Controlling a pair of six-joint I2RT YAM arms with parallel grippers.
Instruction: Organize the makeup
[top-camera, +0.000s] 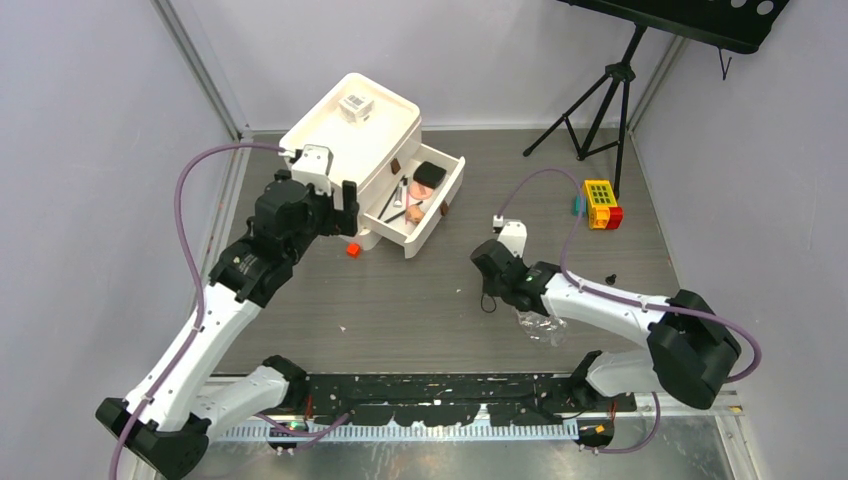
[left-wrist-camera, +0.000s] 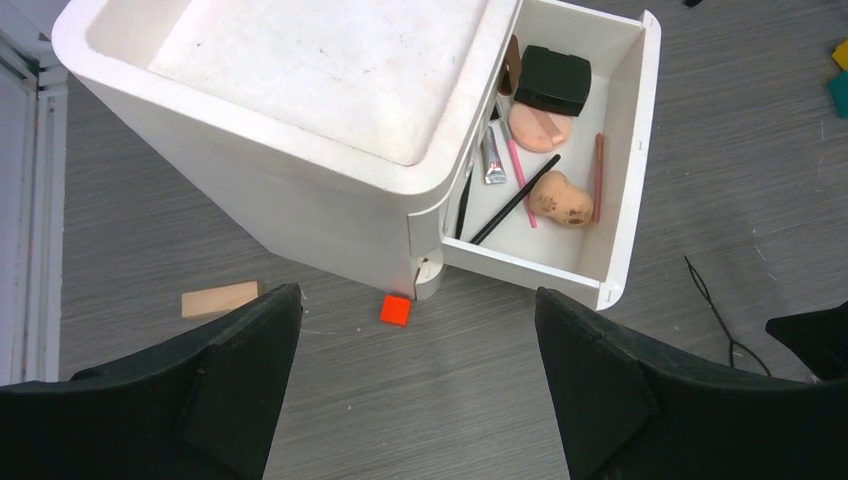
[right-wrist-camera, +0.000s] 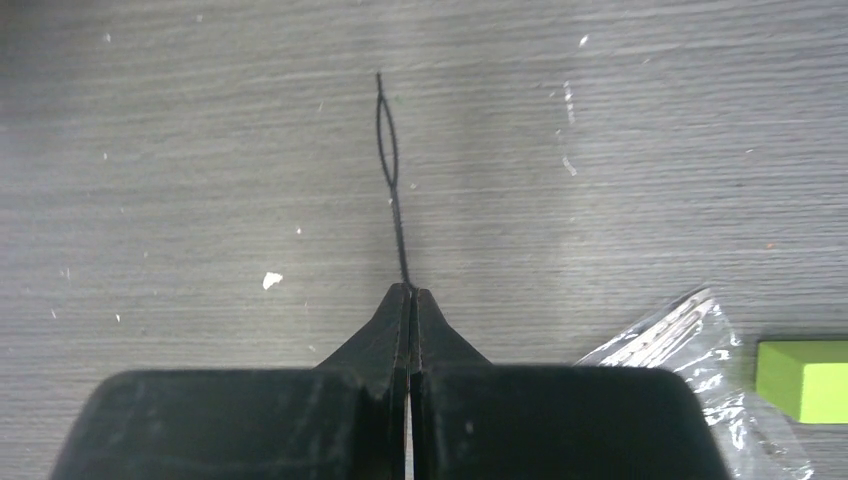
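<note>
The white drawer unit (top-camera: 340, 140) has its lower drawer (left-wrist-camera: 634, 200) pulled out, holding a black case (left-wrist-camera: 552, 78), pink puff (left-wrist-camera: 535, 128), pencils, a tube (left-wrist-camera: 494, 160) and a tan sponge (left-wrist-camera: 560, 203). My left gripper is open above the unit's near side, with nothing between its fingers. My right gripper is shut at a thin black looped cord (right-wrist-camera: 397, 225) on the table; whether it grips the cord is unclear.
An orange cube (top-camera: 353, 250) and a wooden block (left-wrist-camera: 220, 300) lie by the unit. A plastic bag (right-wrist-camera: 725, 400) and green block (right-wrist-camera: 803, 380) lie beside the right gripper. Toy blocks (top-camera: 602, 205) and a black stand (top-camera: 620, 75) are at right.
</note>
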